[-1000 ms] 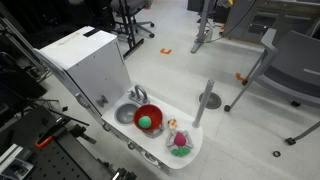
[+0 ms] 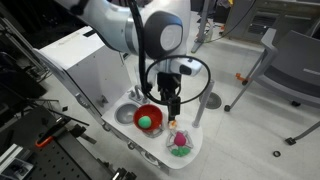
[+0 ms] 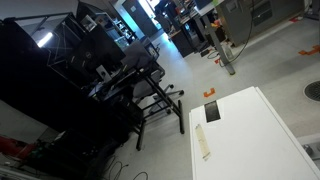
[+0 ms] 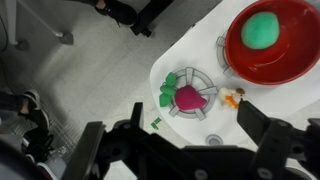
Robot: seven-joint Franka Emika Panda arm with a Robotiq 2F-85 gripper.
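On the white toy counter, a crimson, rounded piece (image 4: 189,98) lies on a ring-shaped burner, with green leafy pieces (image 4: 168,90) beside it. A small white-and-orange piece (image 4: 232,97) is close by. The red bowl (image 4: 275,72) has a green rounded object (image 4: 260,30) inside. In the wrist view my gripper is open, its fingers wide apart on either side of the crimson piece and nothing held. Seen from exterior view 1, the gripper (image 2: 172,108) hangs over the counter between the bowl and the crimson piece (image 2: 180,139). Exterior view 2 does not show these.
A grey sink (image 2: 127,110) adjoins the bowl, and a grey post (image 2: 207,97) rises at the counter's far edge. At the left stands a white box-like cabinet (image 2: 85,65). A grey chair (image 2: 285,75) is on the open floor to the right.
The arm has come into exterior view 1 and is now over the counter. The bowl and toy pieces look unmoved.
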